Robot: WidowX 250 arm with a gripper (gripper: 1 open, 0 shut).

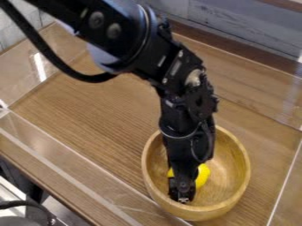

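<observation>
My gripper [184,181] reaches down from the top into a round wooden bowl [230,199] at the lower right, its fingertips low inside the bowl. A yellow object [200,177] lies in the bowl, partly hidden behind the fingers. Whether the fingers are closed on it I cannot tell.
The wooden table [85,106] is clear to the left and behind the bowl. Clear strips run along its left and right edges. A pale plank wall [242,31] stands at the back, and a black cable loops at the lower left.
</observation>
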